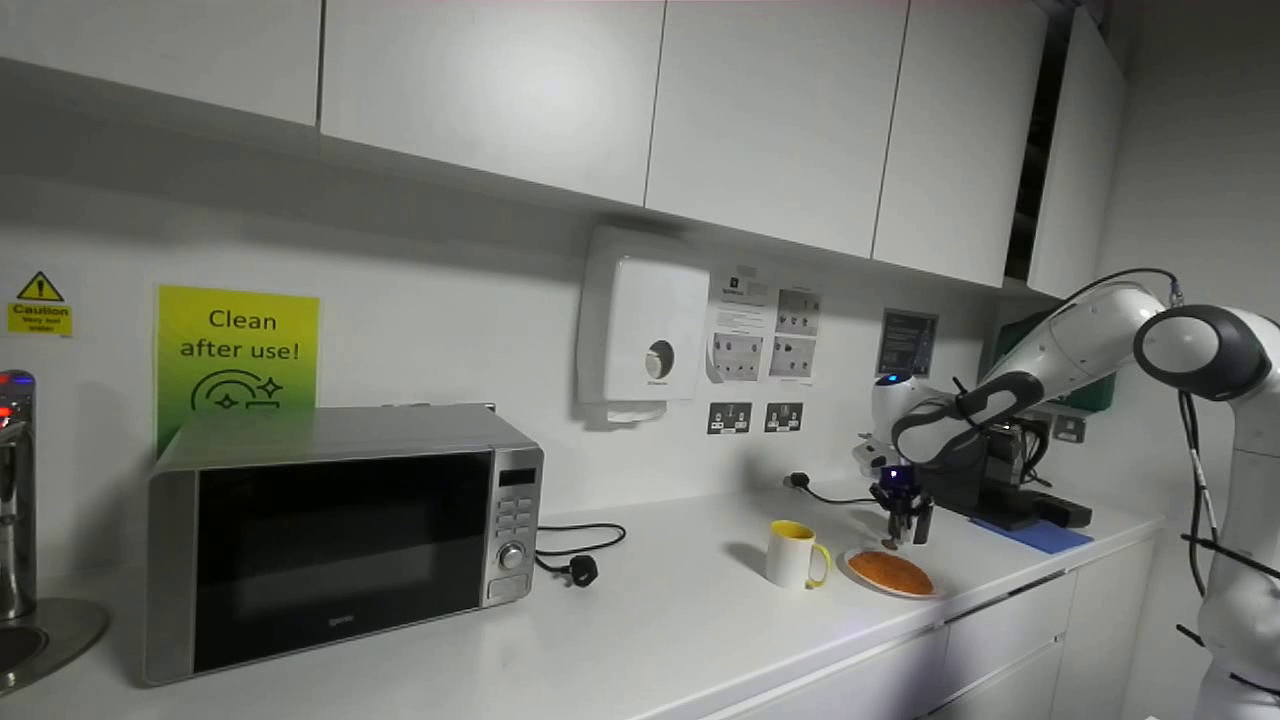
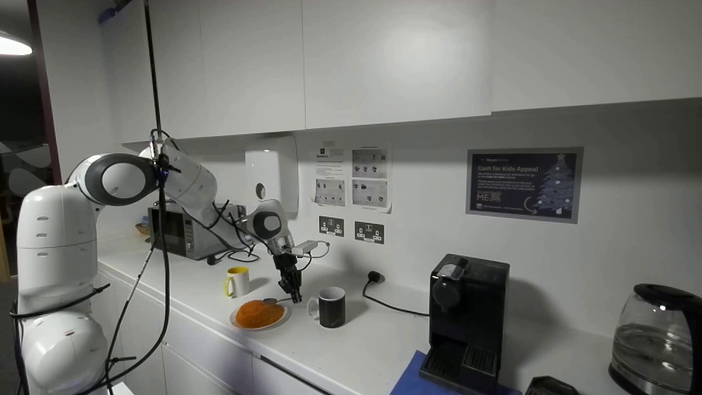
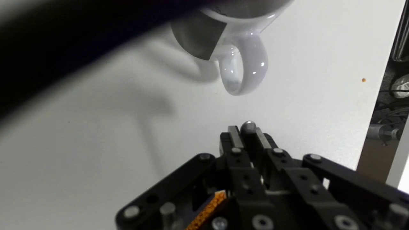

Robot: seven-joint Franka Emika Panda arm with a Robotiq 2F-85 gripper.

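Note:
My gripper (image 2: 294,297) is low over the counter, between the plate and the dark mug. It is shut on a metal spoon (image 2: 270,300), whose bowl reaches out over the plate's edge near the orange food (image 2: 259,314). The rounded end of the spoon handle (image 3: 248,126) shows between the fingertips in the wrist view. A white plate (image 2: 287,318) bears the heap of orange food. The black-and-white mug (image 2: 332,308) stands just beyond the gripper, its handle (image 3: 255,67) turned towards the fingers and apart from them.
A white mug with a yellow inside (image 1: 789,556) stands on the plate's other side. The coffee machine (image 2: 467,316) on a blue mat (image 2: 409,375) and a glass kettle (image 2: 651,336) are farther along. A black plug and its cable lie on the counter between the microwave (image 1: 348,540) and the white mug.

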